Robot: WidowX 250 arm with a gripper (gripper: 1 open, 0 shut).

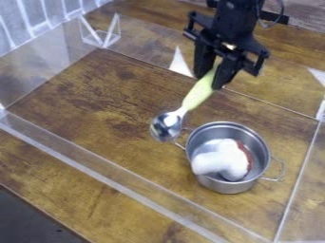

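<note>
My dark gripper [211, 68] hangs at the upper middle, shut on the pale yellow-green handle of a spoon [199, 93]. The spoon slants down to the left, and its silver head [168, 125] is up and to the left of a steel pot [245, 185]. Inside the pot lies a white, rounded object [219, 158] with some reddish colour beside it.
The wooden table [89, 114] is mostly clear on the left. Clear plastic walls edge it along the front and sides, with small white triangular pieces at the back. A white railing stands beyond the top-left corner.
</note>
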